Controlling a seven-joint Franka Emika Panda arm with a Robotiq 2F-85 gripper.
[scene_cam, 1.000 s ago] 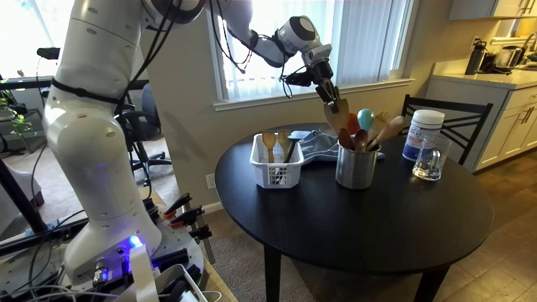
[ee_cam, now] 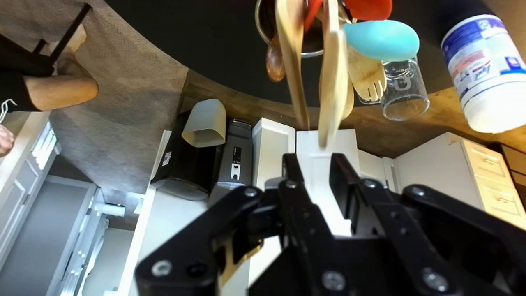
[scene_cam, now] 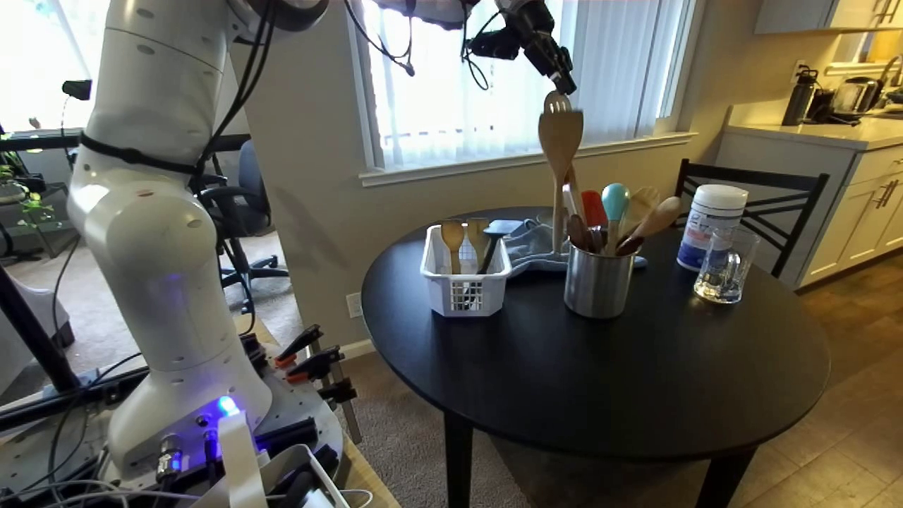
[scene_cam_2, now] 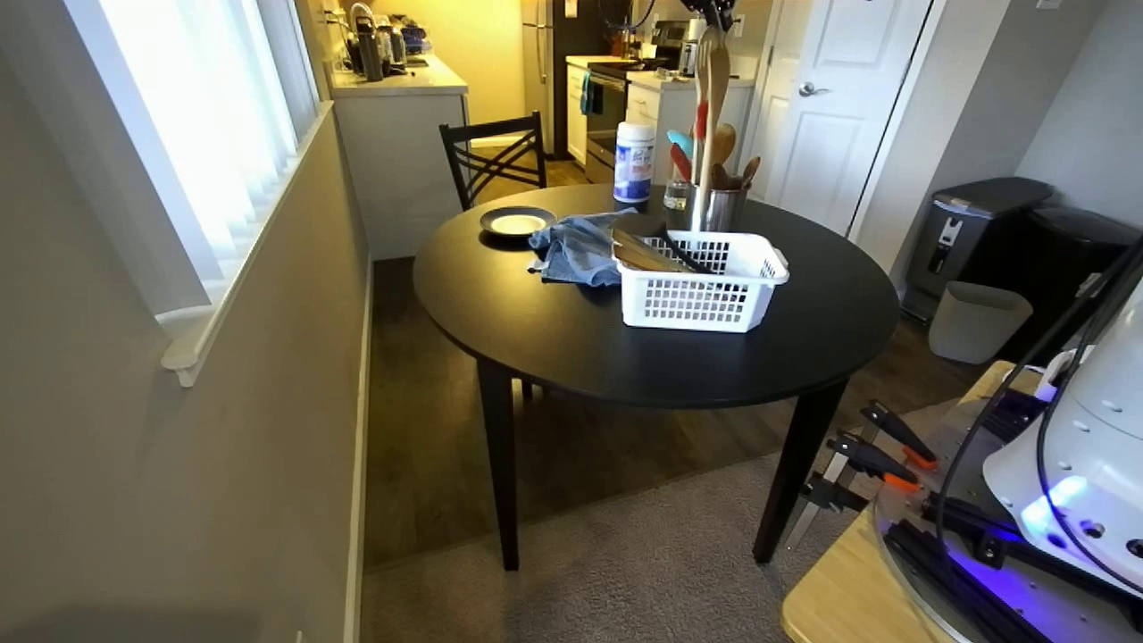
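Note:
In exterior view 1, my gripper is above the steel pot, at the top of raised wooden utensils. A flat wooden spatula is upright, its handle running down beside the pot, outside the rim; a rounder wooden head shows behind its top. In the wrist view the fingers of my gripper are apart, with a clear gap between them. Blurred wooden utensils end just beyond the fingertips; whether they touch is unclear. A turquoise-headed utensil and wooden spoons remain in the pot.
A white basket holding several utensils stands left of the pot. Behind lie a blue cloth and a plate. A wipes canister and glass mug stand right. The table's front is clear.
My gripper has risen from just above the pot. The wooden spatula now stands much higher and more upright, with its handle outside the pot.

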